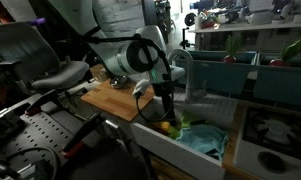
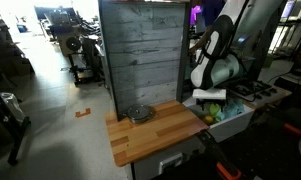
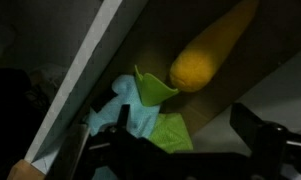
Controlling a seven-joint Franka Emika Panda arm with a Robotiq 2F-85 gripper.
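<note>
My gripper is open, its dark fingers apart at the lower left and right of the wrist view. An orange, elongated object (image 3: 212, 50) lies ahead of the gap between them. Beside it are a green piece (image 3: 155, 88), a yellow-green piece (image 3: 170, 132) and light blue cloth (image 3: 140, 118), partly hidden by the left finger. In exterior view 1, the gripper (image 1: 168, 112) points down over the left part of an open white drawer (image 1: 185, 155), with blue cloth (image 1: 202, 138) in the drawer's right part. Nothing shows held between the fingers.
A wooden board (image 1: 112, 100) lies on the counter to the left. The stove (image 1: 275, 140) stands right of the drawer, and the sink faucet (image 1: 186, 62) rises behind. The drawer wall (image 3: 80, 75) runs diagonally at the left of the wrist view.
</note>
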